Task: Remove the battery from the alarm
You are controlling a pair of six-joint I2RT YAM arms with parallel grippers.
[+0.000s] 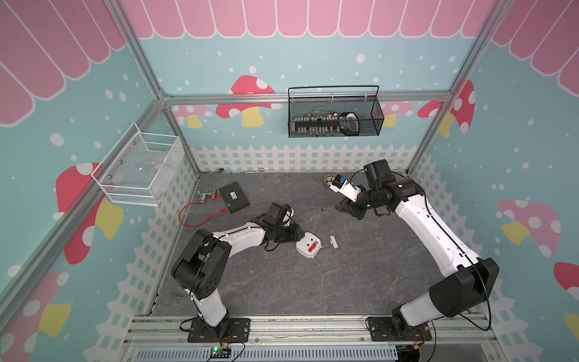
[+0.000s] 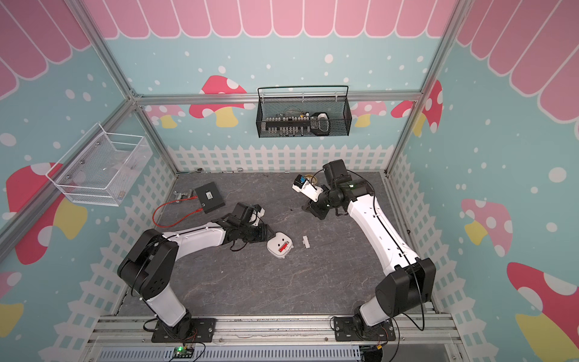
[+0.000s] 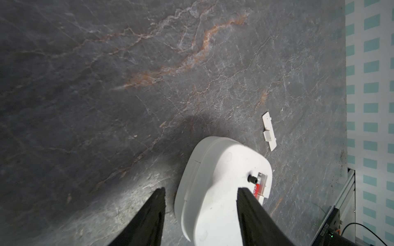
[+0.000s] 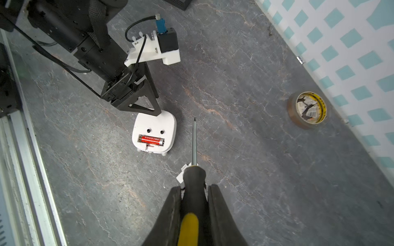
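The white alarm point(image 1: 304, 241) lies face down on the table, its compartment open with a red battery point(image 4: 150, 139) inside. A white battery cover point(image 3: 268, 127) lies apart, to its right in the top views. My left gripper hangs just beside and over the alarm's left end, part open, with the alarm's edge seen between its fingers. My right gripper is shut on a screwdriver point(image 4: 194, 143), whose long thin shaft points left, above and right of the alarm.
A tape roll point(image 4: 307, 109) lies at the back right. A dark box point(image 1: 234, 196) with a red cable is at the back left. Wire baskets point(image 1: 335, 123) hang on the walls. The table front is clear.
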